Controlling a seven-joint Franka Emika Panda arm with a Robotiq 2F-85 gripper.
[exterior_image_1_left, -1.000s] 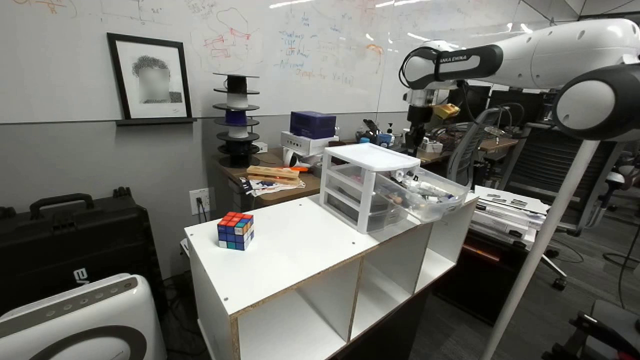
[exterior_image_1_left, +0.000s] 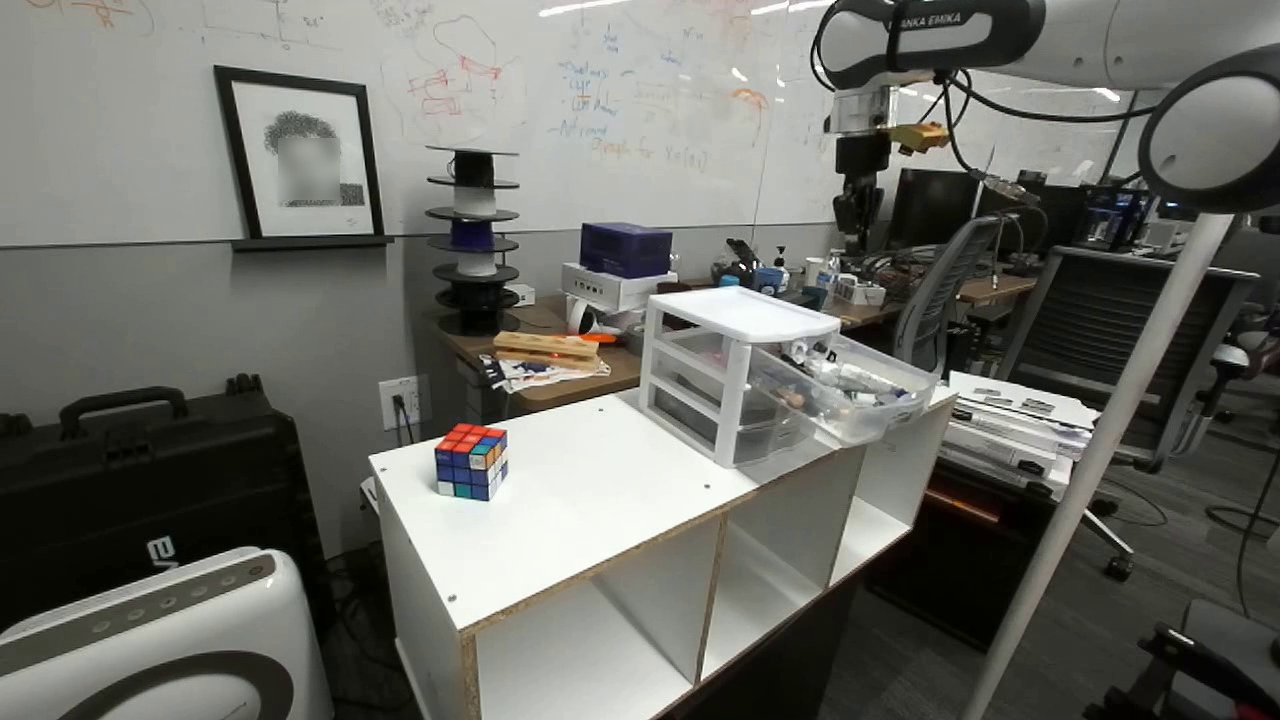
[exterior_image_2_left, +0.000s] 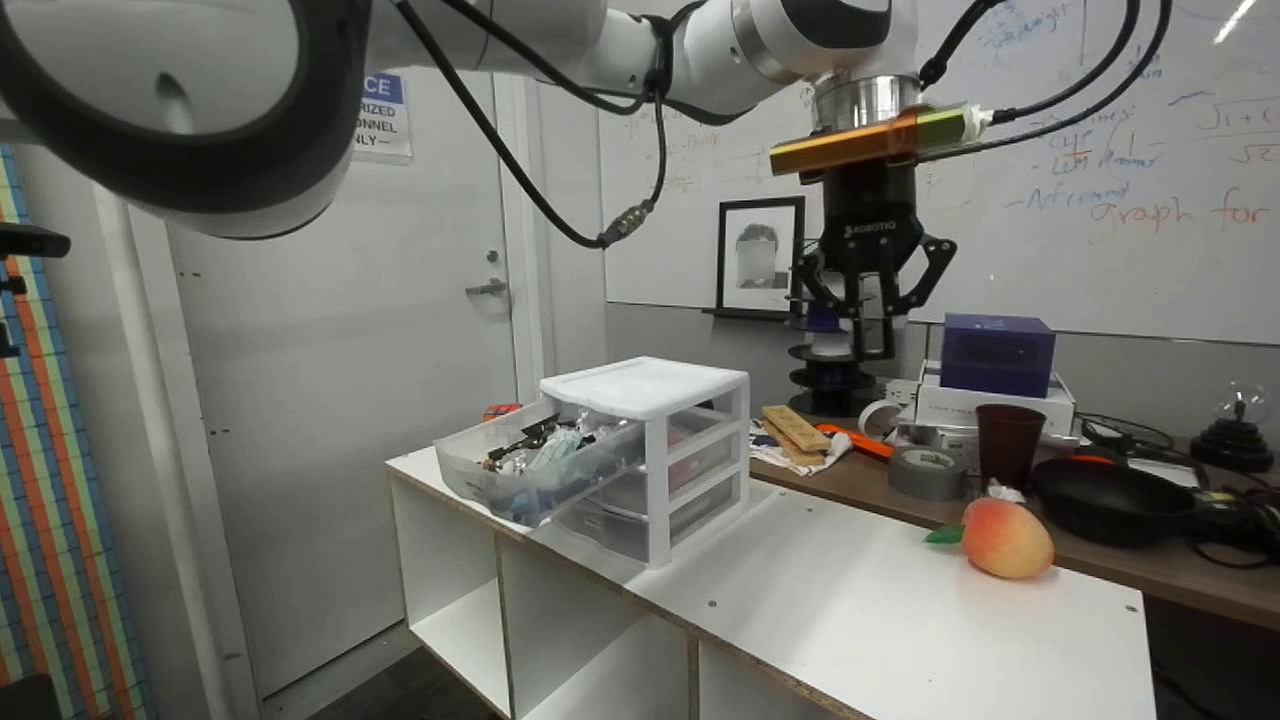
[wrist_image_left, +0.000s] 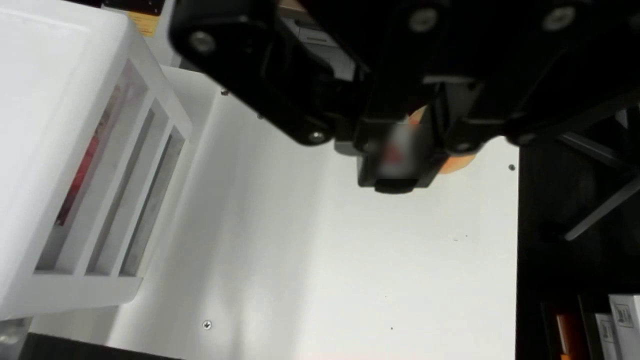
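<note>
My gripper (exterior_image_2_left: 872, 338) hangs pointing down, well above the white cabinet top (exterior_image_2_left: 768, 588). Its fingers (wrist_image_left: 396, 150) look close together in the wrist view, but dark linkages and blur hide what is between them. A peach with a green leaf (exterior_image_2_left: 1008, 539) rests on the cabinet top in exterior view 2. Part of its orange skin (wrist_image_left: 459, 163) shows behind the fingers in the wrist view. Exterior view 1 shows a Rubik's cube (exterior_image_1_left: 471, 462) near the cabinet's left end, and the gripper (exterior_image_1_left: 854, 228) high behind the drawer unit.
A white drawer unit (exterior_image_2_left: 645, 386) stands on the cabinet, its clear top drawer (exterior_image_2_left: 474, 486) pulled out and full of small items. Bare surface lies between the unit and the peach. Behind it, a desk holds a pan (exterior_image_2_left: 1110, 504), tape (exterior_image_2_left: 926, 473) and boxes (exterior_image_2_left: 996, 356).
In exterior view 1 the arm and gripper have risen and shifted slightly right. The cube, drawer unit and open drawer stand unchanged.
</note>
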